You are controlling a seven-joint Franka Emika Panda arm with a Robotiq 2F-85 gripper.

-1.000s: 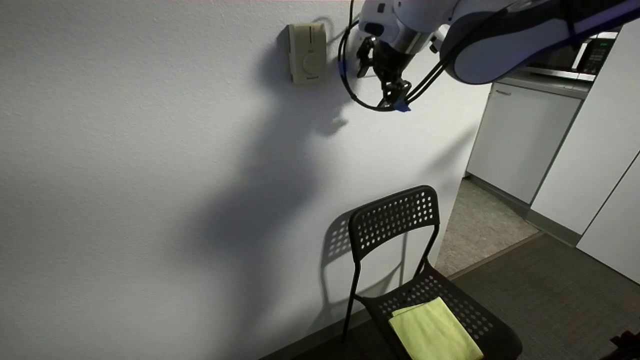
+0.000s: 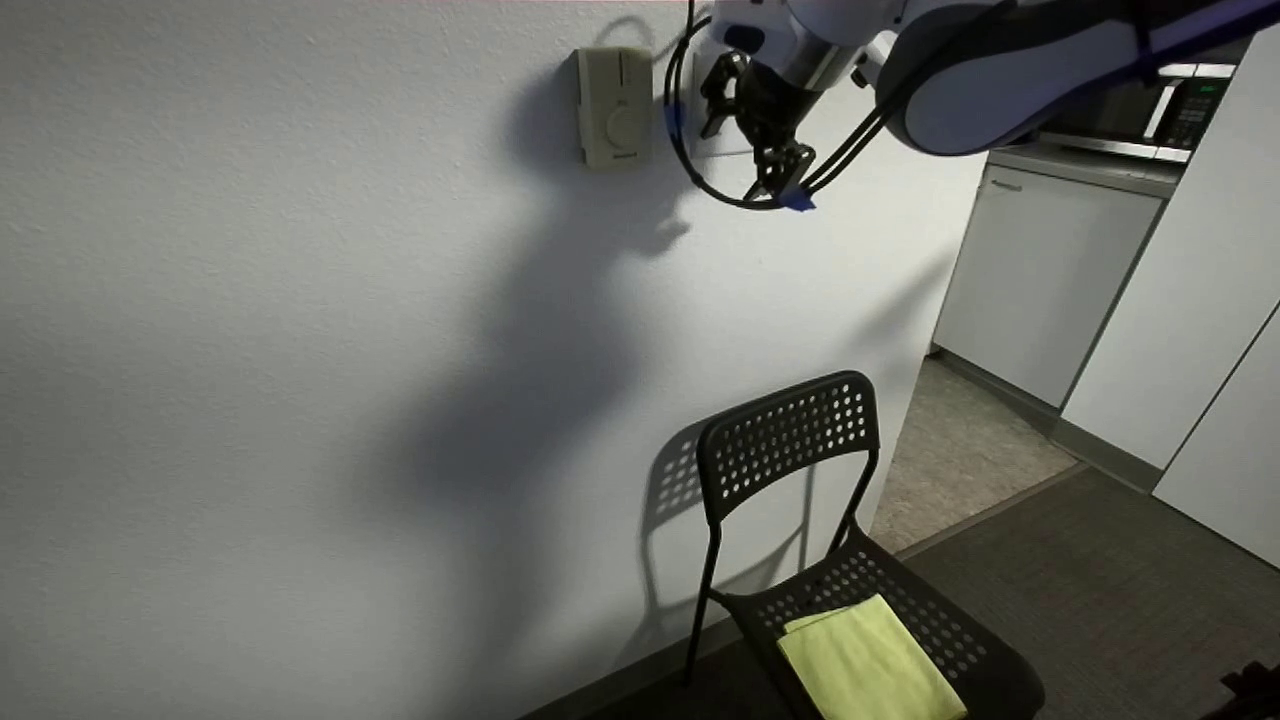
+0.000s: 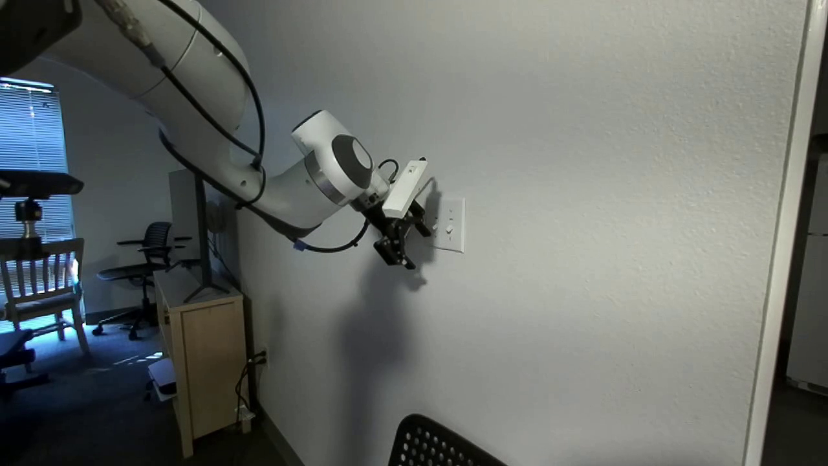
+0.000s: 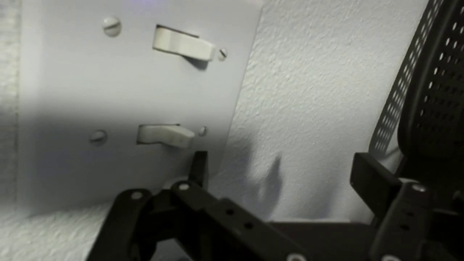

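A white switch plate [image 4: 82, 78] with two toggle switches is fixed to the wall. The wrist view shows an upper toggle [image 4: 185, 44] and a lower toggle [image 4: 167, 135], both with levers tilted towards the chair side. My gripper stands wide open, nothing between its fingers. One black fingertip [image 4: 199, 169] is close by the lower toggle's lever; whether they touch I cannot tell. The other finger [image 4: 376, 185] is well off to the right. In exterior view 2 the gripper [image 3: 416, 242] is at the left edge of the switch plate [image 3: 454, 226].
A beige thermostat [image 2: 617, 108] is mounted on the wall beside the arm. Below stands a black perforated chair [image 2: 792, 444] with a folded yellow-green cloth [image 2: 876, 666] on its seat. The wall right of the plate is bare in exterior view 2.
In exterior view 1 my gripper has shifted slightly up and left, along with its cable loop. The chair and cloth have stayed in place.
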